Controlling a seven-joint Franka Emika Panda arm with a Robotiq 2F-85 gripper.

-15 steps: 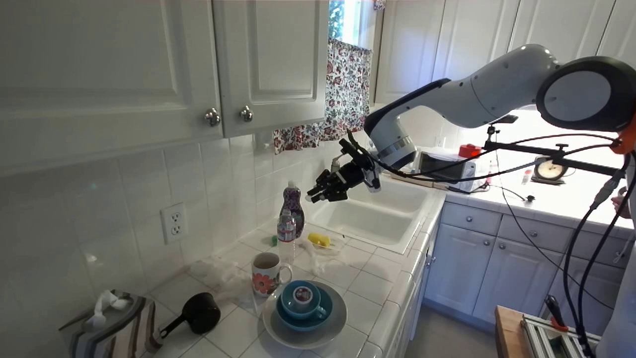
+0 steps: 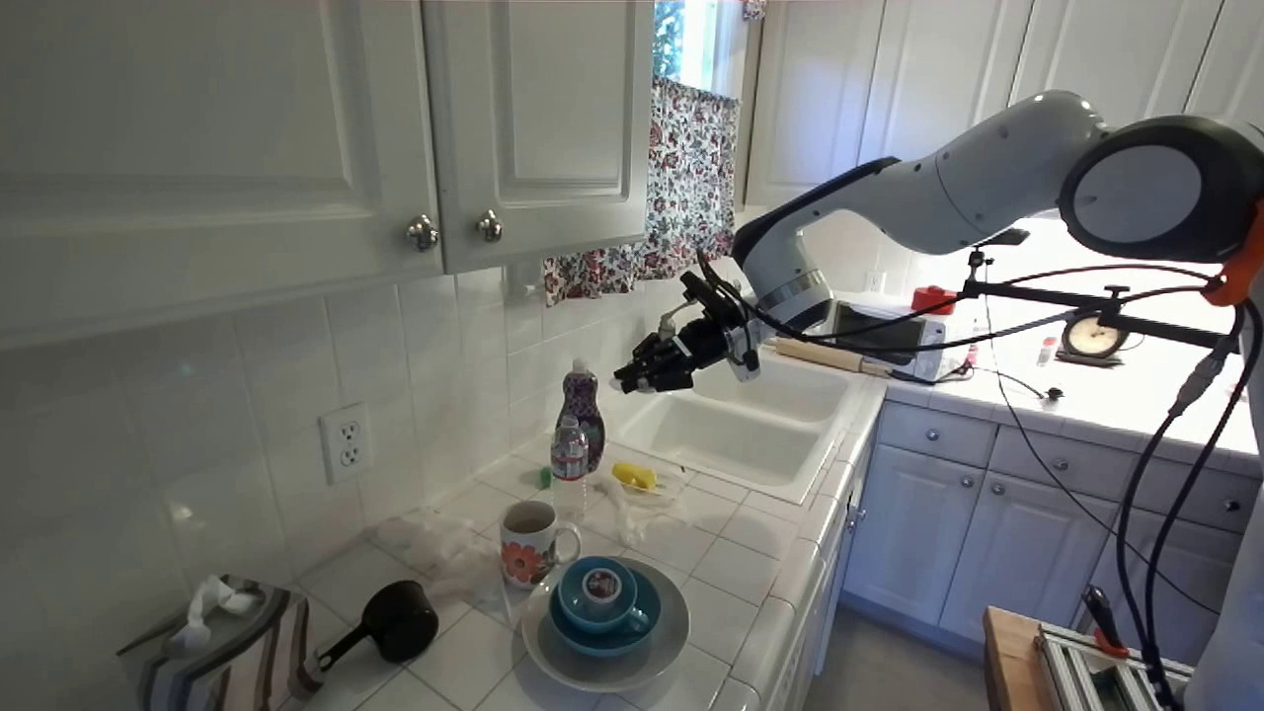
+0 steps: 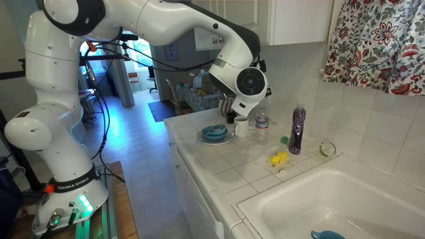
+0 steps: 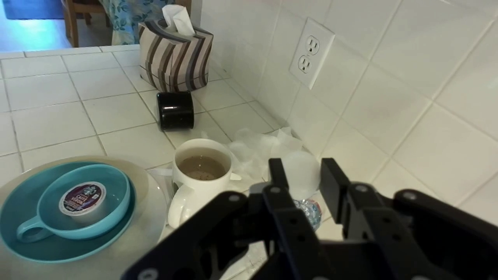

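In the wrist view my gripper is shut on a small, smooth, rounded white thing [image 4: 301, 177], which shows between its two black fingertips. What it is exactly I cannot tell. From exterior view 1, the gripper [image 2: 624, 380] hangs in the air over the counter, near the sink's left end and higher than the bottles. The clear water bottle [image 2: 569, 450] and the dark purple soap bottle [image 2: 582, 409] stand apart from it, below. Exterior view 2 has the fingers hidden behind the arm's wrist.
On the counter are a flowered mug [image 2: 527, 547] with brown liquid, a plate [image 2: 671, 640] with stacked blue dishes, a black pot [image 2: 400, 620], a tissue box [image 4: 176, 56] and a yellow item [image 3: 278, 157]. Something blue [image 3: 326, 234] lies in the sink [image 3: 302, 191].
My gripper has shifted slightly up and to the right in exterior view 1. A hand at the right edge is gone from view. The counter objects look unmoved.
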